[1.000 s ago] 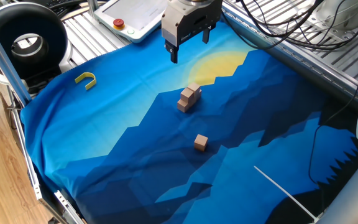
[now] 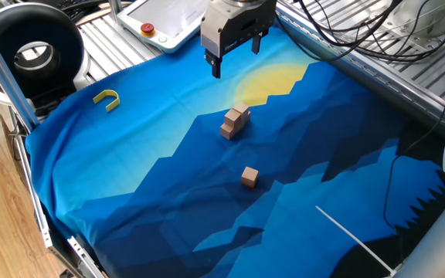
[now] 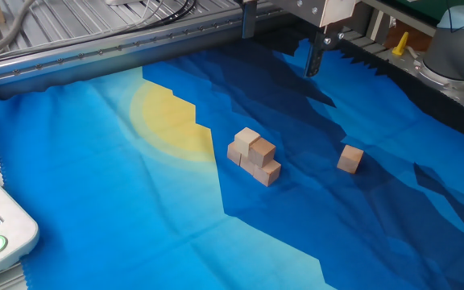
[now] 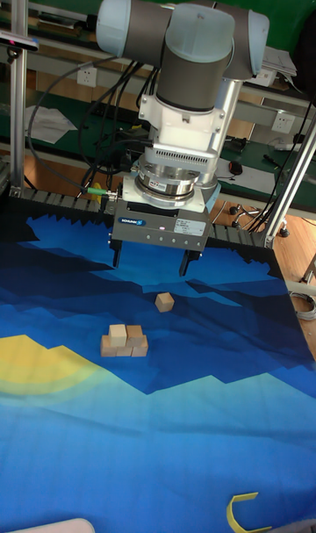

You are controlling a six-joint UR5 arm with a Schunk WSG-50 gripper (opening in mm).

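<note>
A small stack of wooden cubes (image 2: 236, 122) sits near the middle of the blue cloth. In exterior view 2 the stack (image 3: 254, 155) shows a lower row of cubes with two cubes side by side on top. Apart from it lies a single wooden cube (image 2: 249, 177), also seen as a lone cube (image 4: 164, 302) in exterior view 3. High above the cloth hangs my gripper (image 2: 236, 64), its two fingers wide apart and nothing between them. From exterior view 3, the gripper (image 4: 149, 270) is above and behind the cubes, touching none.
A yellow hook-shaped piece (image 2: 108, 100) lies at the cloth's left. Beyond the cloth's edge rests a tablet-like pendant with a red button (image 2: 147, 29). A thin white rod (image 2: 354, 235) lies at lower right. Much of the cloth around the cubes is clear.
</note>
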